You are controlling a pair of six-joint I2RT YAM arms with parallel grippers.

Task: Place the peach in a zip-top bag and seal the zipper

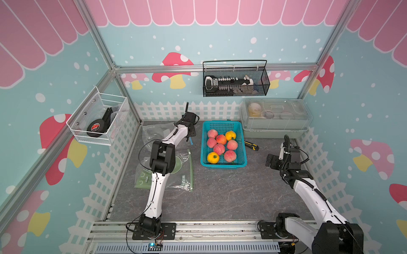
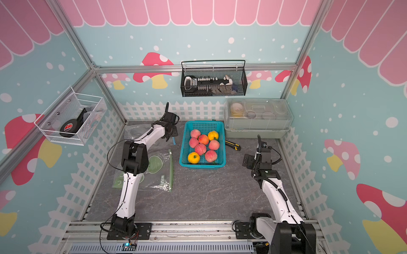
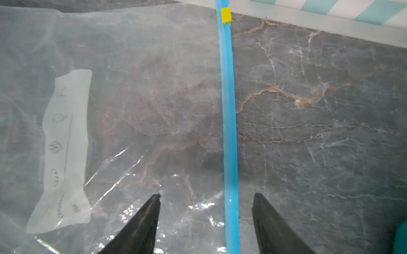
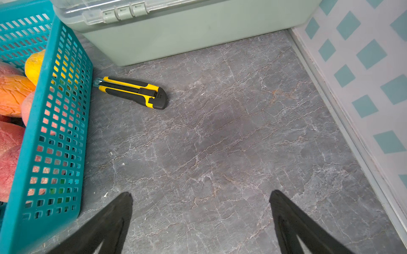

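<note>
A clear zip bag [image 3: 127, 97] with a blue zipper strip [image 3: 230, 152] and yellow slider [image 3: 225, 15] lies flat at the back left. My left gripper hangs open over it, the strip between and below its fingertips. A second, green-printed bag [image 1: 178, 169] lies nearer the front, partly under my left arm. Several peaches [image 1: 229, 155] and yellow fruits [image 1: 213, 157] sit in a teal basket [image 1: 223, 164] at the centre. My right gripper stands open over bare table right of the basket, holding nothing.
A yellow-black box cutter [image 4: 129, 91] lies right of the basket. A lidded plastic box [image 4: 190, 42] stands at the back right. Wire baskets hang on the back and left walls. The front middle and front right of the table [image 1: 233, 194] are clear.
</note>
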